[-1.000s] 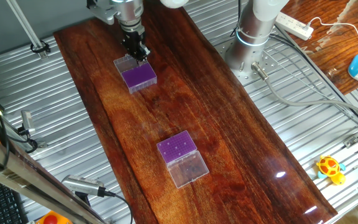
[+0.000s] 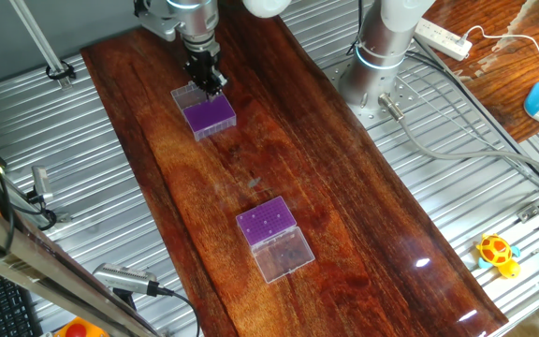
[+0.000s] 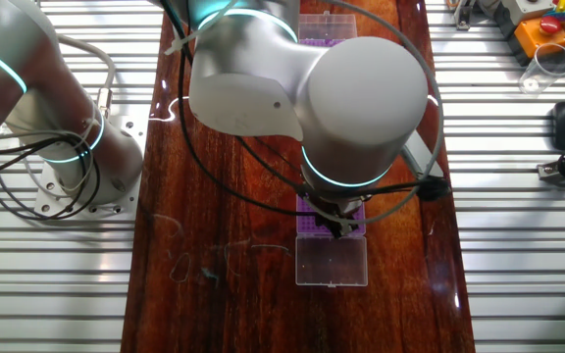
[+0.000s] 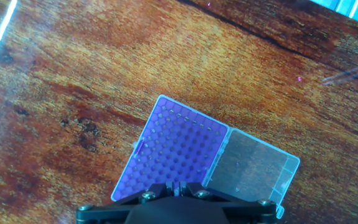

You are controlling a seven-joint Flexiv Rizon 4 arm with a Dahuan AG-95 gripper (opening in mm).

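My gripper (image 2: 211, 88) points down over the far purple rack box (image 2: 210, 114), close to the seam between its rack and its open clear lid (image 2: 188, 95). In the wrist view its dark fingers (image 4: 161, 189) stand close together at the bottom edge, in front of the purple rack (image 4: 173, 146). Whether the narrow gap holds something small cannot be made out. Another purple rack box (image 2: 265, 221) lies open nearer the viewer, with several pale spots in its holes and its clear lid (image 2: 284, 255) folded flat. In exterior view 2 the arm covers much of the rack under the gripper.
Bare wooden table (image 2: 227, 178) lies between the two boxes. The arm's base (image 2: 363, 84) stands beside the table's right edge, with a grey cable (image 2: 438, 154) on the metal slats. A toy turtle (image 2: 496, 251) and a clear cup (image 3: 547, 69) are off the wood.
My gripper has shifted very slightly to the right over the far box. Both boxes and their lids have stayed in place.
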